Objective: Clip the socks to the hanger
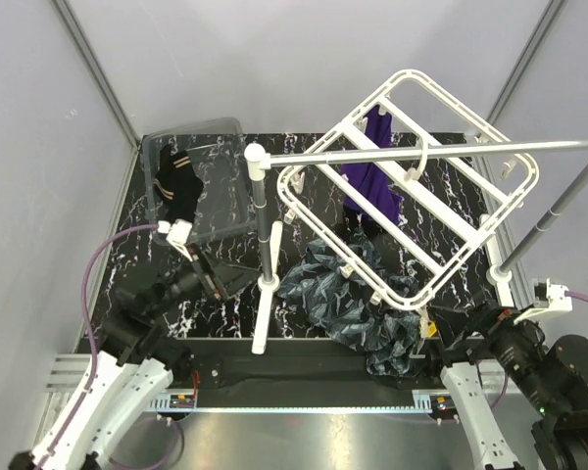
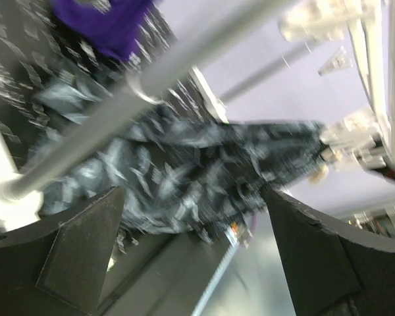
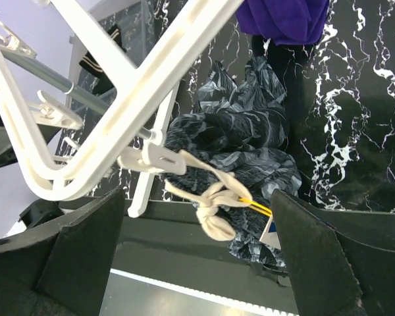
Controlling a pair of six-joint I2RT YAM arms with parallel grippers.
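The white hanger hangs tilted from a grey rail, with several clips around its edge. Black socks with tan stripes lie in a clear bin at the back left. Left of the stand's near post, my left gripper is open and empty, well short of the socks. My right gripper stands open under the hanger's front right corner; between and beyond its fingers appears a knotted beige cord, close to a clip. Whether any finger touches that cord I cannot tell.
A dark leaf-patterned garment hangs below the hanger's front, and a purple cloth below its back. The rail crosses above the hanger, on posts that flank the work area. Marbled floor lies clear between bin and stand.
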